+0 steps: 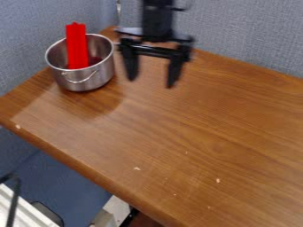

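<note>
My black gripper (151, 60) hangs over the back of the wooden table, right of a steel pot, blurred, its two fingers apart with nothing visible between them. The pot (91, 75) stands at the back left of the table, and a red block (76, 43) stands upright inside it, reaching above the rim.
The wooden table (178, 151) is clear in the middle, front and right. Grey padded walls (249, 31) rise behind and at the left. At the lower left, past the table's edge, lie a white object (24, 217) and a dark cable.
</note>
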